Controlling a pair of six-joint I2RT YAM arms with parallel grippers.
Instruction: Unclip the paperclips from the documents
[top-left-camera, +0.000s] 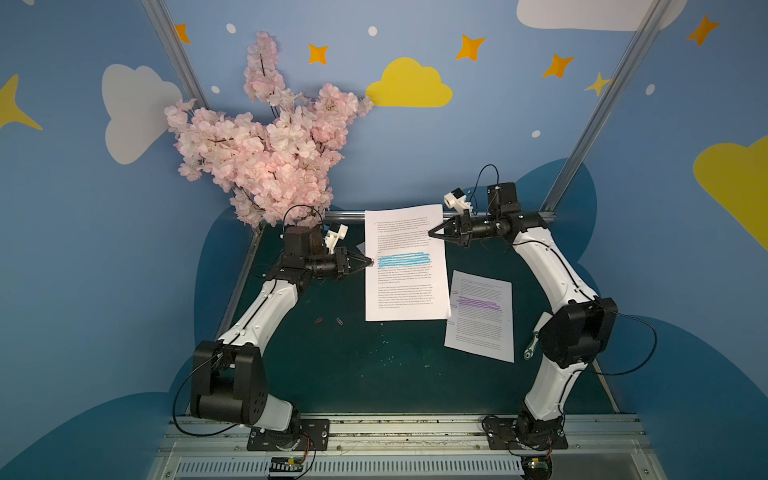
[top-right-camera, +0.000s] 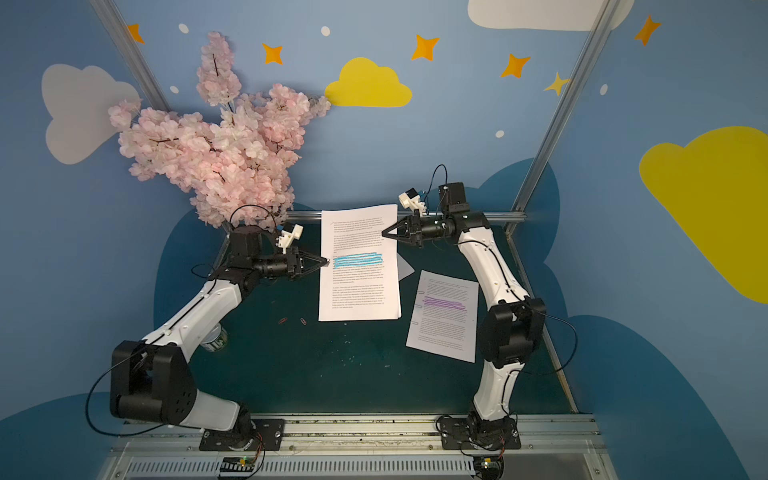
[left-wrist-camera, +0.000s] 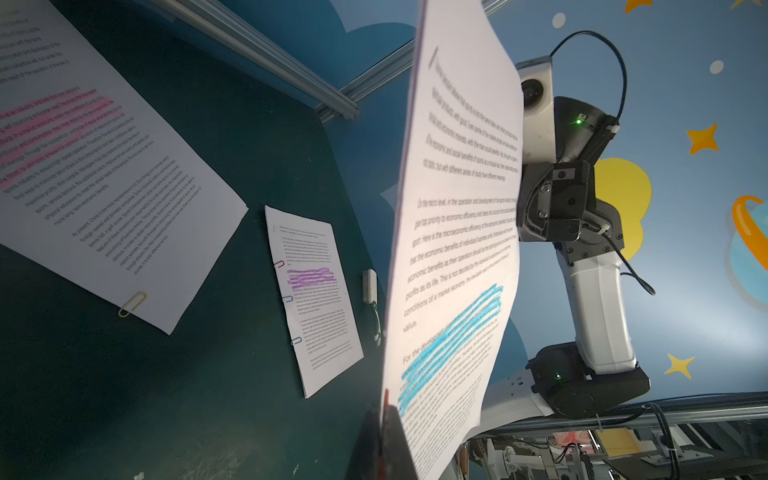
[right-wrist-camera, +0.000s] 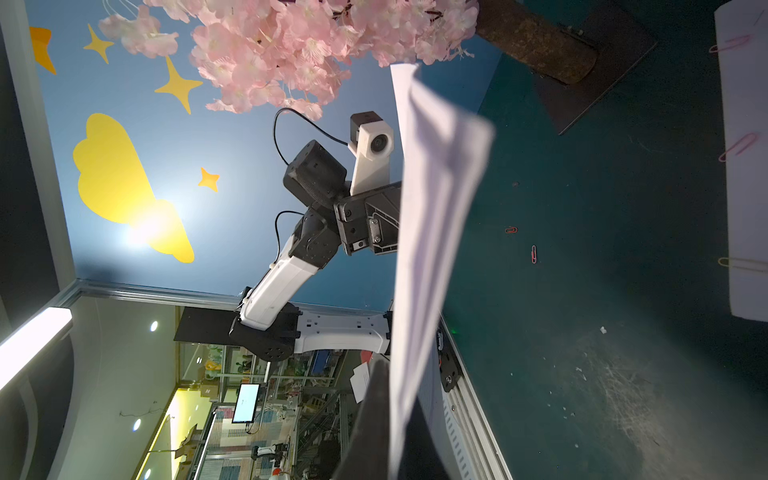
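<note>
A white document with blue highlighting (top-left-camera: 406, 288) is held up above the table. At its left edge my left gripper (top-left-camera: 371, 261) is shut on a thin red paperclip (left-wrist-camera: 385, 397), seen between the fingertips in the left wrist view. On the opposite edge my right gripper (top-left-camera: 430, 233) is shut on the paper, which stands edge-on in the right wrist view. Beneath lies a pink-highlighted document (left-wrist-camera: 104, 184) with a yellow paperclip (left-wrist-camera: 132, 304). A purple-highlighted document (top-left-camera: 484, 320) lies to the right, bearing a red paperclip (left-wrist-camera: 278, 263) and two blue ones (left-wrist-camera: 288, 299).
Two loose paperclips, one (top-left-camera: 318, 321) beside another (top-left-camera: 339, 321), rest on the green table left of centre. A white tool-like object (top-left-camera: 534, 340) lies by the right arm. The pink blossom tree (top-left-camera: 264, 152) stands back left. The front middle of the table is clear.
</note>
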